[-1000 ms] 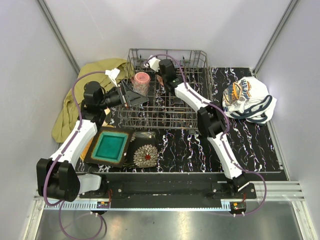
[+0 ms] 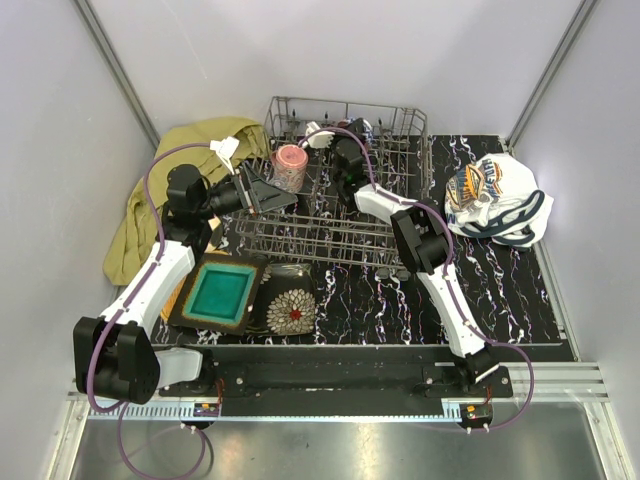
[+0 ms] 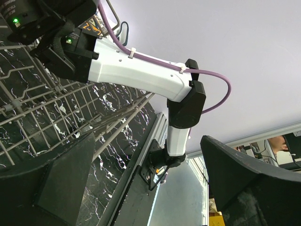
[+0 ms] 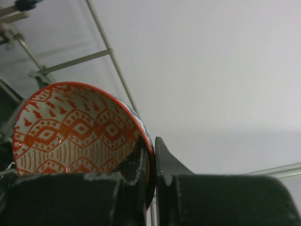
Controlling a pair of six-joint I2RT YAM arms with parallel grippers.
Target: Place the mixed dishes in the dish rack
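Observation:
A bowl (image 4: 77, 129) with an orange-red pattern inside fills the lower left of the right wrist view. My right gripper is shut on its rim, over the back part of the wire dish rack (image 2: 320, 243); from above, the arm mostly hides this bowl. Inside the rack at the left stands a pink cup (image 2: 290, 172), bottom up. Beside that cup, over the rack's left side, my left gripper (image 2: 264, 194) is open with nothing between its fingers. On the counter lie a teal square plate (image 2: 220, 293) and a dark plate with a flower (image 2: 291, 311).
An olive cloth (image 2: 135, 235) lies along the left wall, partly under the rack's edge. A white patterned bag or cloth (image 2: 500, 205) rests at the right. The dark counter (image 2: 490, 300) is clear at the front right.
The rack and the pink cup in it have shifted slightly right. My right gripper has moved right and a little toward the back with the bowl. My left arm has stayed still.

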